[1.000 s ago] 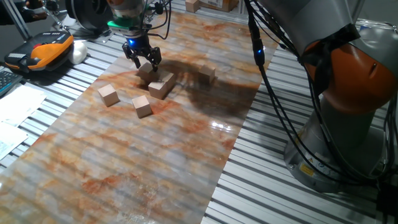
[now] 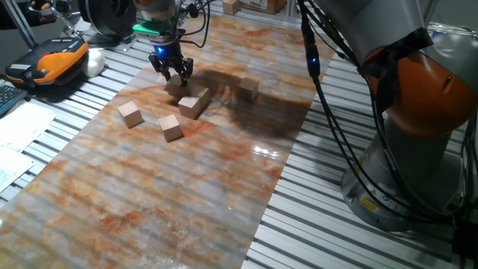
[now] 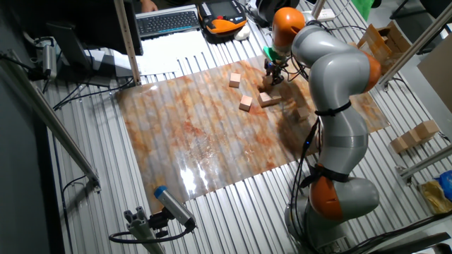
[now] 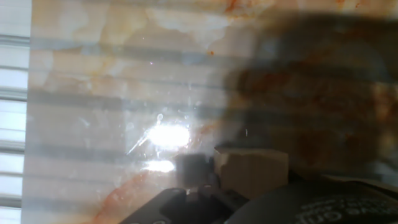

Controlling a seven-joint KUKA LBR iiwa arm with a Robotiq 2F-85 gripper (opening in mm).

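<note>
My gripper (image 2: 176, 81) points down over the far part of the marbled sheet, its two fingers spread apart. Just beneath and between them, as exterior view 1 shows, is a wooden block (image 2: 175, 90); whether the fingers touch it I cannot tell. Right beside that block lies a longer wooden block (image 2: 194, 104). Two small wooden cubes, one on the left (image 2: 130, 114) and one nearer the front (image 2: 170, 128), rest apart from it. Another block (image 2: 248, 90) sits in shadow to the right. In the wrist view a block (image 4: 254, 171) shows beside a dark fingertip (image 4: 193, 167).
The near half of the marbled sheet (image 2: 164, 202) is bare. An orange-and-black device (image 2: 48, 63) and a white round object (image 2: 94, 63) stand off its left edge. My arm's base (image 2: 396, 179) occupies the right side. More blocks (image 3: 415, 136) lie off the sheet in exterior view 2.
The gripper's upper part has shifted very slightly to the right, along with the arm's hanging cables. The blocks have stayed where they were.
</note>
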